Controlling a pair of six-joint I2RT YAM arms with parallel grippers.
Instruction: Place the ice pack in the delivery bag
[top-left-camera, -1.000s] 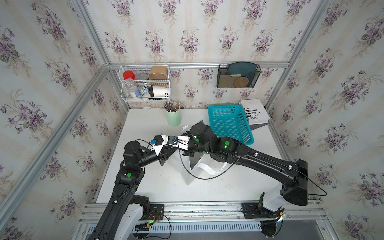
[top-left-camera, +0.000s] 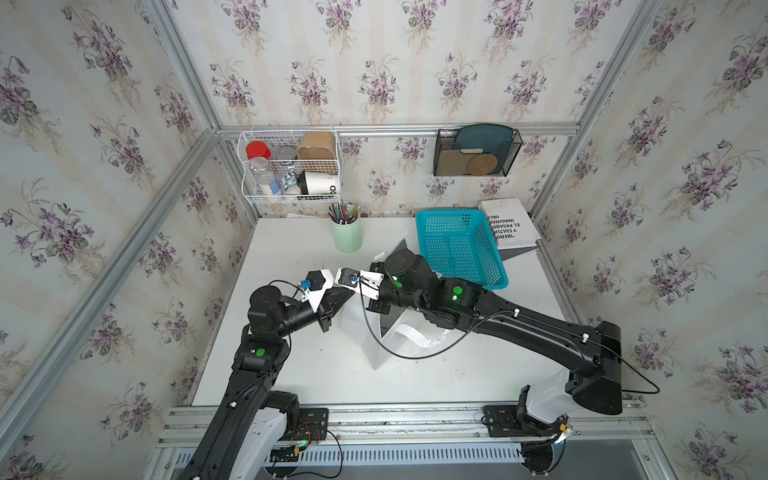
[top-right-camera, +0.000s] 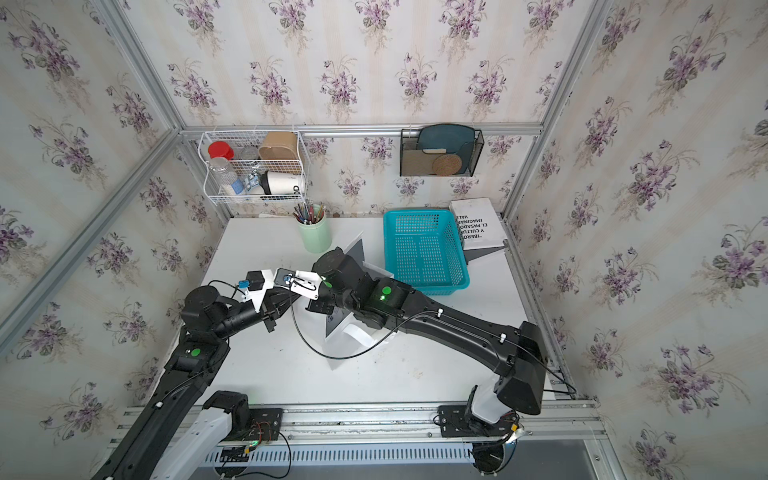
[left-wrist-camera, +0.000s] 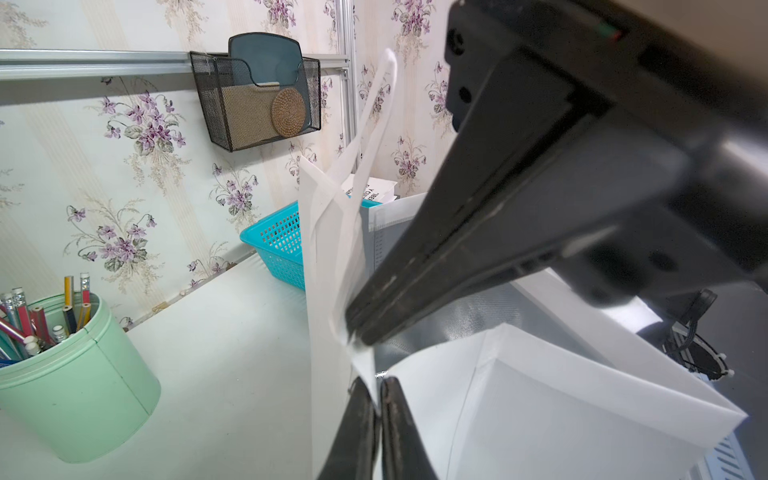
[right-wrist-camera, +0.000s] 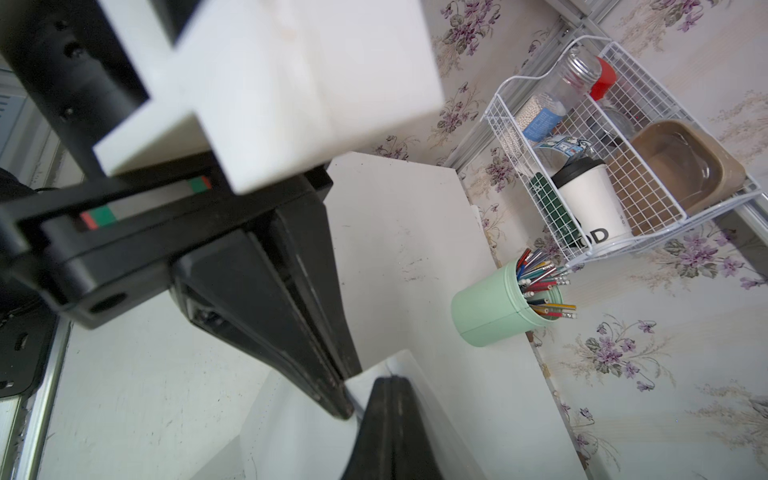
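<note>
The white delivery bag (left-wrist-camera: 512, 400), with a silvery lining, stands mid-table beneath both arms, largely hidden in the top views. My left gripper is at the bag's white edge, its fingertips close together on or beside a folded strip; how firmly they close cannot be told. My right gripper is shut at the white bag material, nothing clearly between its fingers. In each wrist view the other gripper's fingers reach in close to these tips. I cannot make out an ice pack in any view.
A green pencil cup (top-left-camera: 347, 236) and an empty-looking teal basket (top-left-camera: 456, 240) stand at the back, beside books (top-left-camera: 508, 220). A wire rack (top-left-camera: 289, 164) and a mesh holder (top-left-camera: 476, 152) hang on the wall. The table's left part is clear.
The right arm and its gripper have shifted slightly right and toward the front. The left arm has moved very slightly. The rest stands as before.
</note>
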